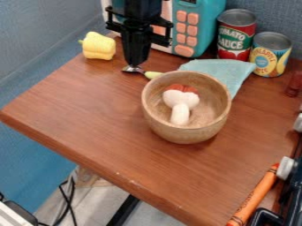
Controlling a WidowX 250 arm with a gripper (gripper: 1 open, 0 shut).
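My black gripper (134, 57) hangs at the top centre, its tip just above a small utensil (154, 74) with a silver end and a pale yellow-green handle; whether it is open or shut I cannot tell. A wooden bowl (202, 125) on the table holds a white mushroom-like object (179, 107) with a red cap. A yellow pepper (98, 46) lies at the back left.
A teal toy microwave (193, 37), a tomato sauce can (236, 35), another can (270, 55) and a cloth (227, 71) occupy the back. An orange crayon (252, 199) lies at the right edge. The table's left and front (83, 115) are clear.
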